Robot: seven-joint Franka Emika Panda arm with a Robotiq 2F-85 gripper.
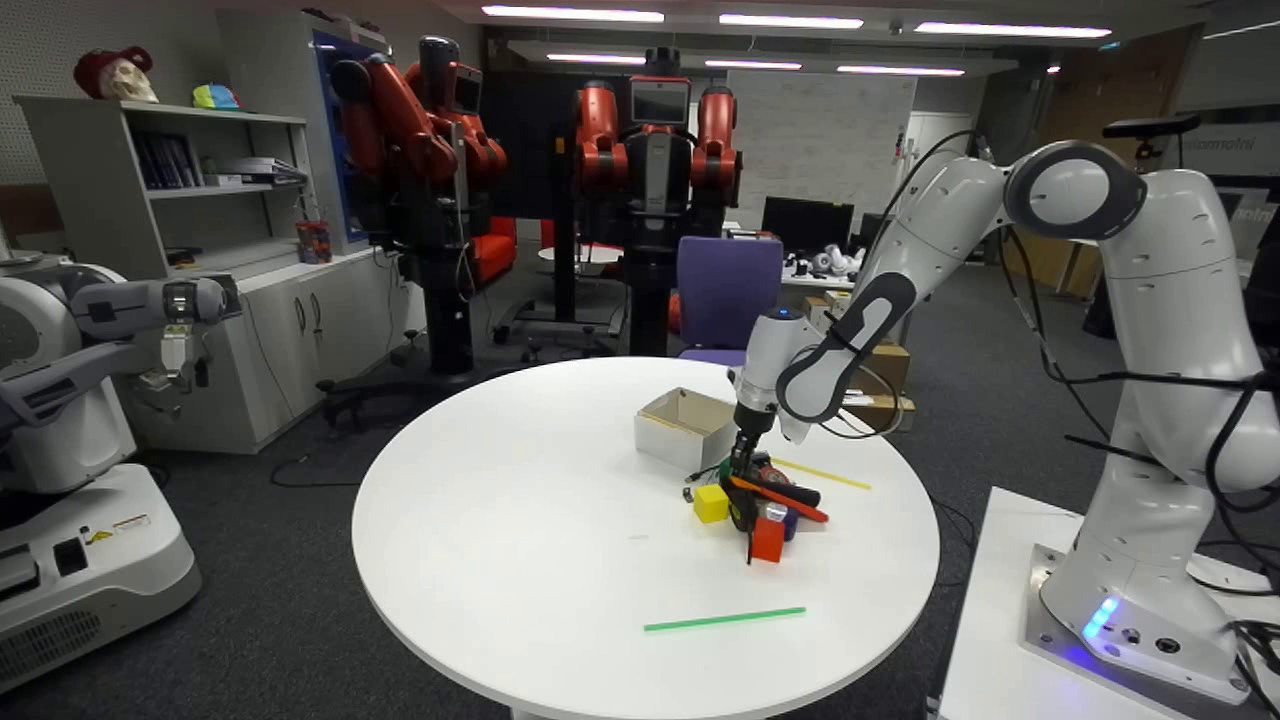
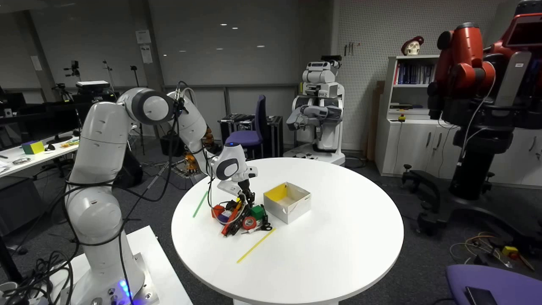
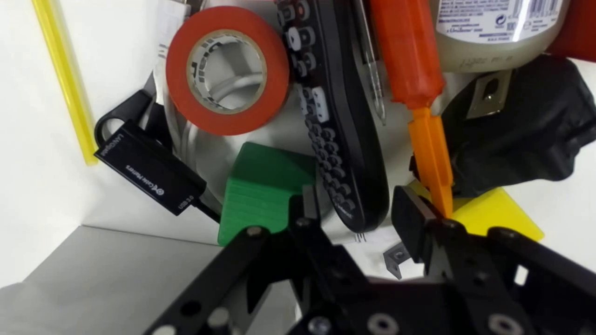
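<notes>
In the wrist view my gripper stands over a pile of objects, its black fingers apart. The rounded end of a black remote control (image 3: 343,150) lies between the fingertips, with a gap showing on the left. A green block (image 3: 265,190) is close by the left finger. The orange blade end of an orange-red tool (image 3: 430,150) reaches down to the right finger; whether they touch, I cannot tell. Partly behind that finger is a yellow block (image 3: 497,215). In the first exterior view the gripper (image 1: 741,466) is low in the pile, its fingertips hidden.
An open white box (image 1: 684,434) stands right beside the pile. Red tape (image 3: 229,70), a black USB adapter (image 3: 151,167), a bottle (image 3: 497,33) and a black case (image 3: 519,128) crowd around. A yellow stick (image 2: 256,245) and a green stick (image 1: 725,619) lie apart. Much of the round table (image 1: 504,528) is bare.
</notes>
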